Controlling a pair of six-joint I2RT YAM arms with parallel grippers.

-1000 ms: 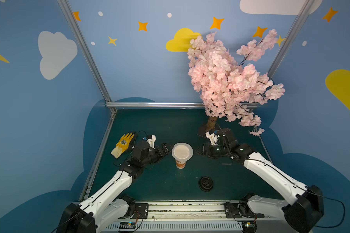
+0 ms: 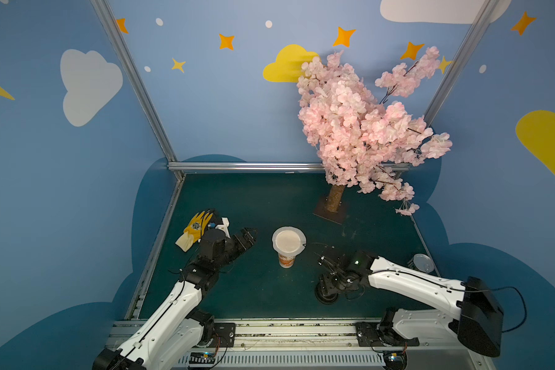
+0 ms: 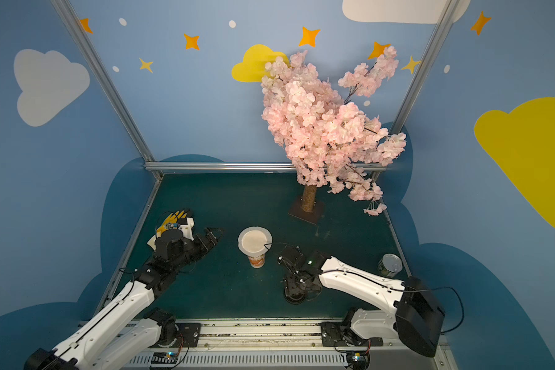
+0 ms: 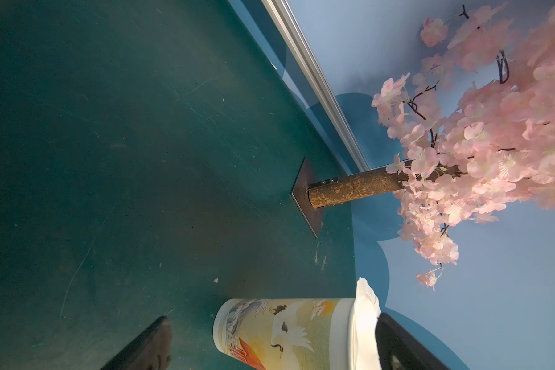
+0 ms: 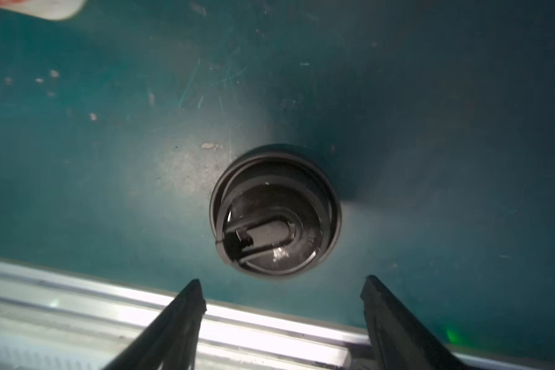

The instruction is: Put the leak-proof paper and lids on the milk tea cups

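The milk tea cup (image 2: 286, 256) stands upright mid-table, a white round paper (image 2: 288, 240) covering its top, its edge sticking out around the rim. My left gripper is open to the cup's left, slightly apart from it; the cup's printed side fills the lower part of the left wrist view. My right gripper is open, pointed down over a black plastic lid (image 5: 271, 203) lying near the front edge. Nothing is between either pair of fingers in the top views, as far as they show.
A cherry blossom tree (image 2: 335, 197) stands at the back right. A yellow glove (image 2: 194, 231) lies at the left, a can (image 3: 389, 264) at the far right. The front rail (image 5: 104, 296) borders the table near the lid. The back left is clear.
My right gripper has swung from beside the cup toward the front, down over the black lid. My left gripper has drawn back leftward from the cup.
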